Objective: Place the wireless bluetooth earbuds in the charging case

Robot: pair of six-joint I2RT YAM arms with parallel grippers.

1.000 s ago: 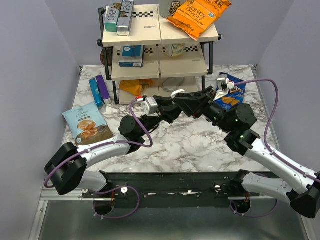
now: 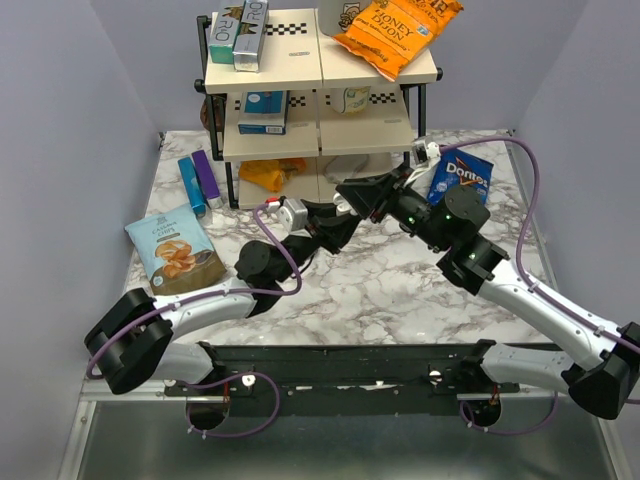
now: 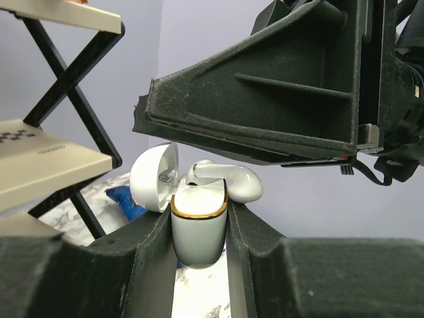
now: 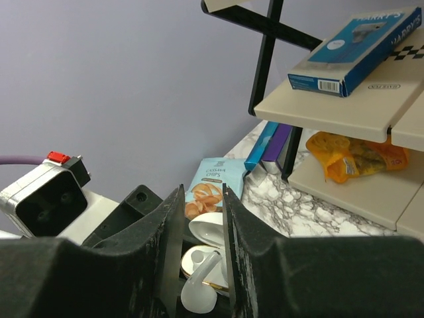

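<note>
My left gripper is shut on the white charging case (image 3: 199, 225), held upright with its lid (image 3: 152, 177) open. A white earbud lies across the case's top, its stem horizontal; in the right wrist view the earbud (image 4: 199, 291) shows with stem slanting up. My right gripper (image 2: 362, 198) hangs just above the case, fingertips (image 4: 232, 202) near the lid; whether anything is between them I cannot tell, and no earbud shows held there.
A tiered shelf (image 2: 270, 145) with boxes and bags stands at the back. A chips bag (image 2: 175, 250) lies at left, a Doritos bag (image 2: 465, 175) at right. The marble table's front middle is clear.
My right gripper has risen and shifted toward the back and left, uncovering more of the white case in the top view. The left gripper has moved very slightly.
</note>
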